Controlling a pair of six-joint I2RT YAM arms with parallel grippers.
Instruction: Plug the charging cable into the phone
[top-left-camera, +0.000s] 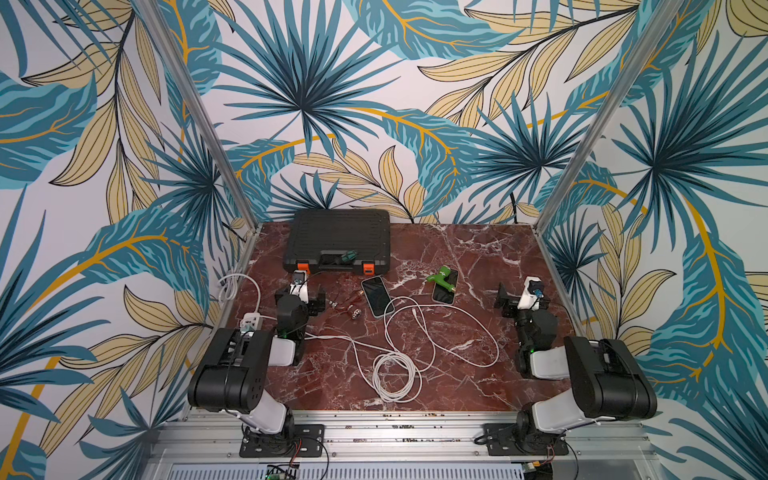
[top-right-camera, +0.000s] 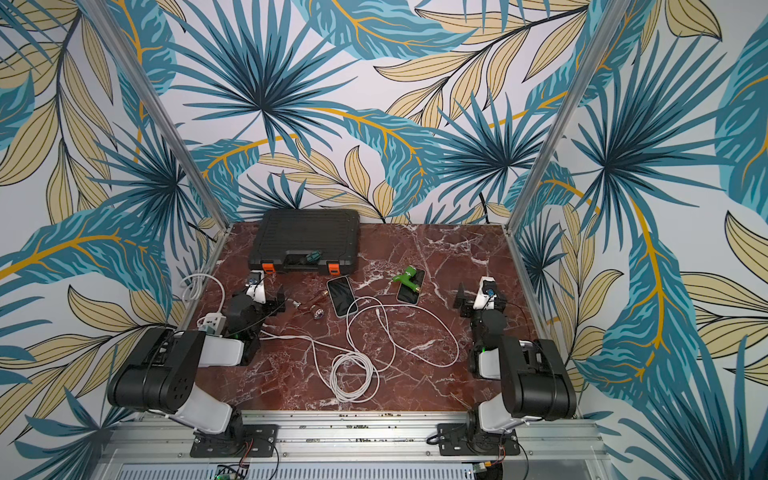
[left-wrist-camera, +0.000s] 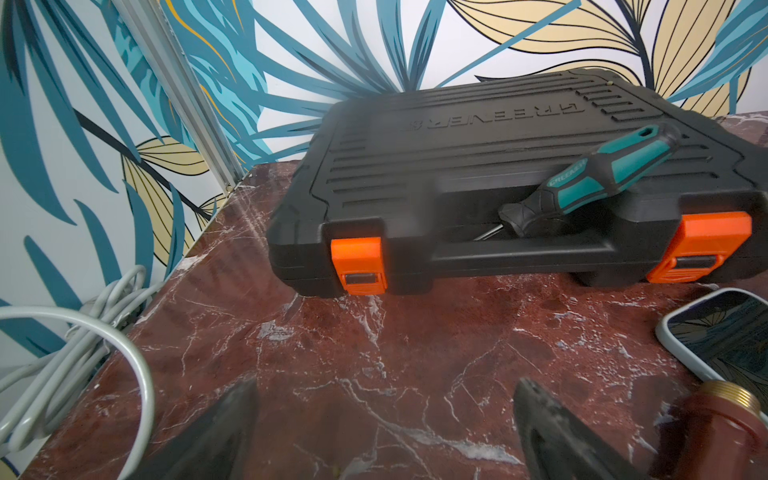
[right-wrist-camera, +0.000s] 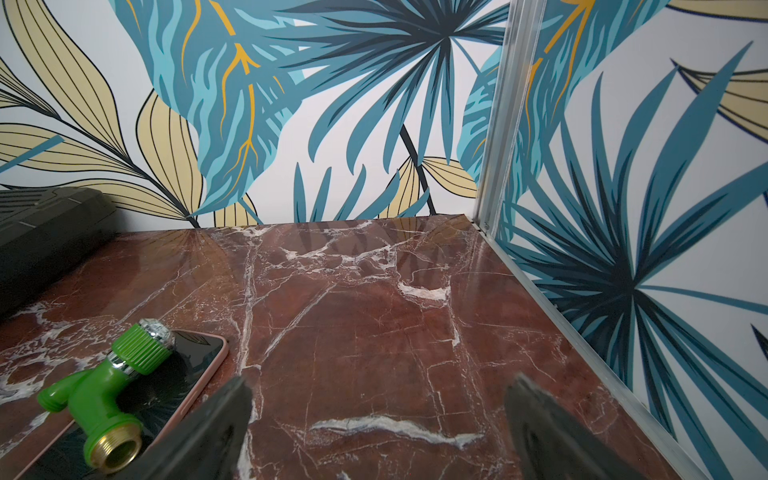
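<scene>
A white cable (top-left-camera: 392, 376) lies coiled at the front middle, with loops reaching up to a dark phone with a pale case (top-left-camera: 375, 296); I cannot tell where its plug is. A second phone (top-left-camera: 447, 293) lies further right under a green tap fitting (right-wrist-camera: 112, 384). My left gripper (top-left-camera: 301, 301) stands open at the left, facing the black case, nothing between its fingers. My right gripper (top-left-camera: 509, 294) stands open at the right, right of the second phone, also empty.
A black tool case (left-wrist-camera: 496, 168) with a screwdriver (left-wrist-camera: 600, 172) stands at back left. Brass-and-red fittings (top-left-camera: 354, 312) lie by the left gripper. A power strip (top-left-camera: 251, 321) sits at the left edge. The back right of the table (top-left-camera: 496, 248) is clear.
</scene>
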